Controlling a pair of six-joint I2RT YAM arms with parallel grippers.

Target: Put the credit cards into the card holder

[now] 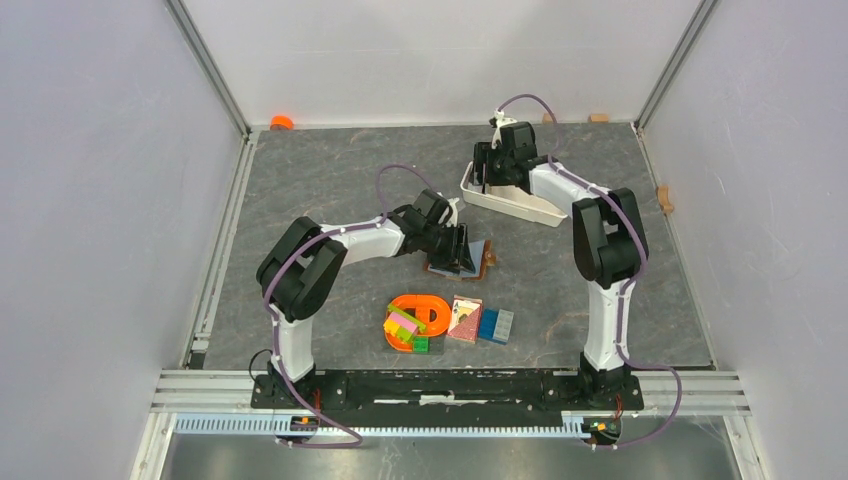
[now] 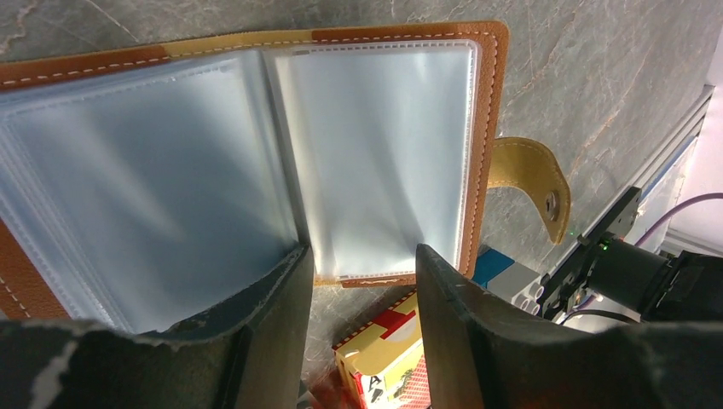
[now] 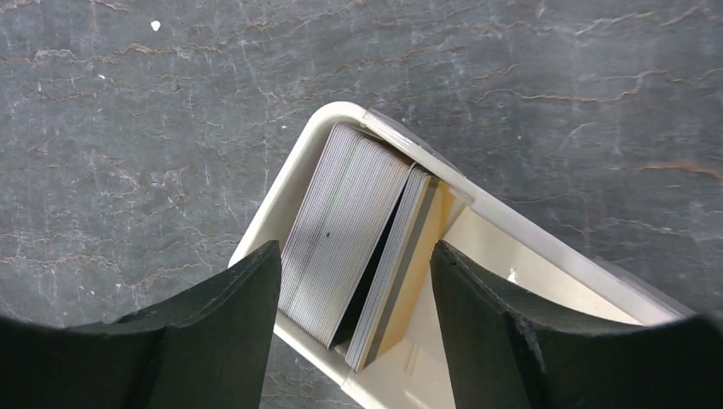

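The card holder point(image 2: 375, 145), a brown leather wallet with clear sleeves, lies open on the dark mat. My left gripper is low over its sleeves, fingers apart, with nothing clearly held between them. In the top view it is at the holder point(image 1: 476, 262). My right gripper stands open over the white tray point(image 3: 567, 273), around one end where stacks of cards point(image 3: 341, 226) stand on edge, with a gap between the stacks.
Orange toy track with coloured blocks point(image 1: 408, 320), a red card box point(image 1: 465, 318) and a blue box point(image 1: 497, 325) lie toward the front. An orange object point(image 1: 281, 123) sits at the back left. The left of the mat is clear.
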